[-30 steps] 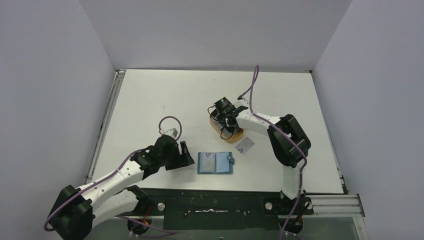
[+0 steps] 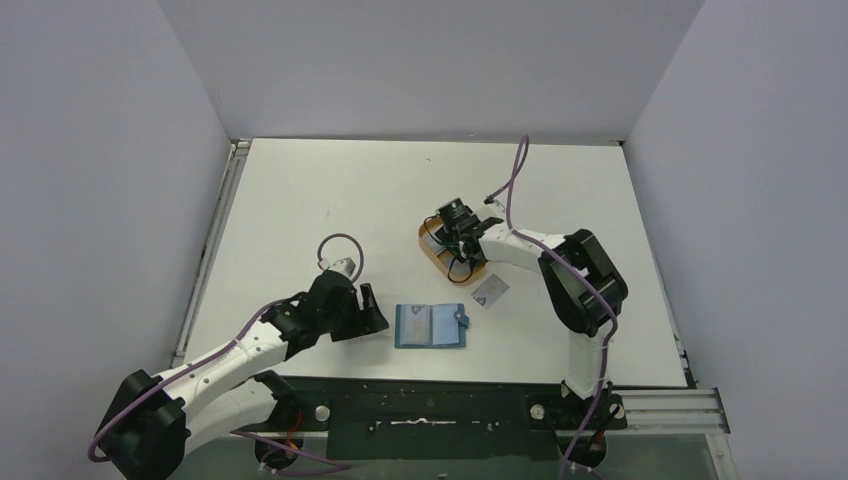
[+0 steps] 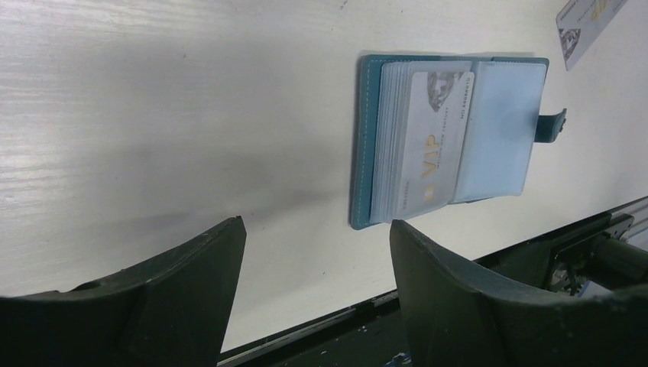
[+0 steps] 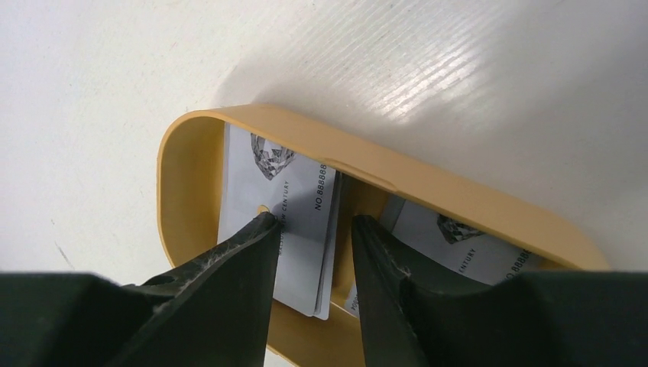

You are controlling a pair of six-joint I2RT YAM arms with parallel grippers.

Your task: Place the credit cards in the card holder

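The blue card holder (image 2: 431, 326) lies spread flat near the table's front edge. Its clear sleeves show a silver VIP card (image 3: 435, 145) on the left side, in the left wrist view. Beside the holder, my left gripper hangs open and empty. Over the tan tray (image 4: 428, 183), my right gripper is open, with the right edge of a small stack of silver cards (image 4: 298, 199) showing in the gap. Another silver card (image 4: 458, 245) lies in the tray behind the right finger. Whether the fingertips touch the stack cannot be told.
A loose silver card (image 2: 490, 290) lies on the table just right of the tray, above the holder's clasp (image 2: 462, 319). Bare table (image 2: 330, 190) stretches across the back and left. The tray's raised rim surrounds the cards inside.
The left arm, the holder and the loose card are unmoved.
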